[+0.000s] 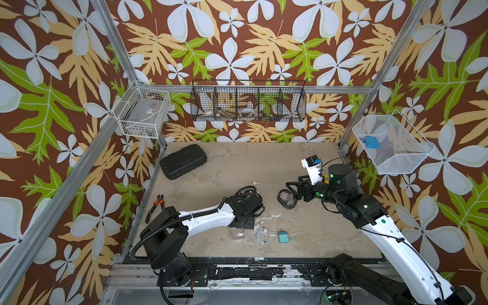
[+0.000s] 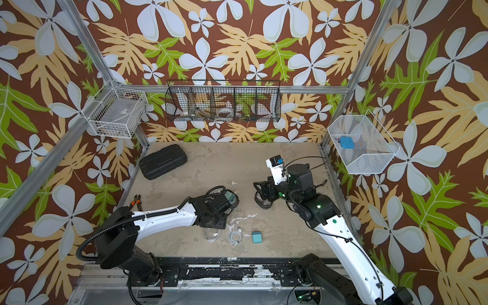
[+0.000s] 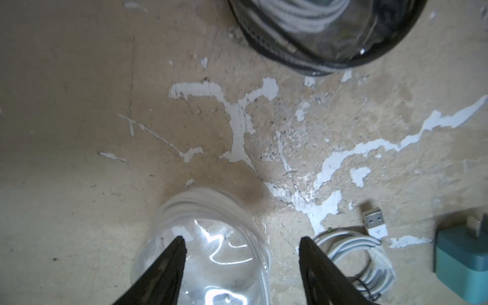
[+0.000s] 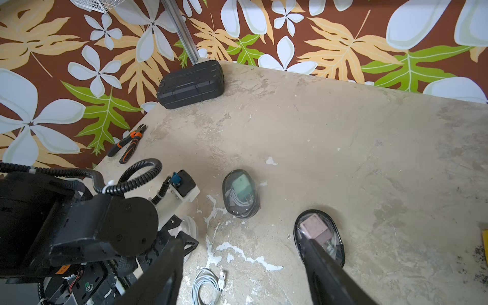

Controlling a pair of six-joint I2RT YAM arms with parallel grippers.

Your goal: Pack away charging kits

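Note:
Over a clear round case (image 3: pixel 213 254) my left gripper hangs open, one fingertip over it and the other beyond its right edge. Right of the case lie a coiled white USB cable (image 3: pixel 366 259) and a teal charger (image 3: pixel 460 259). Farther back are two dark-rimmed kits with clear tops, one holding a teal charger and cable (image 4: pixel 241 195), the other a pinkish charger (image 4: pixel 317 233). My right gripper stands open and empty, raised beside the pink kit in the top views.
A black hard case (image 1: pixel 183 161) lies back left, pliers (image 4: pixel 127 143) at the left edge. A white wire basket (image 1: pixel 142 111), a black wire rack (image 1: pixel 247 104) and a mesh basket (image 1: pixel 391 147) hang on the walls. The back middle table is clear.

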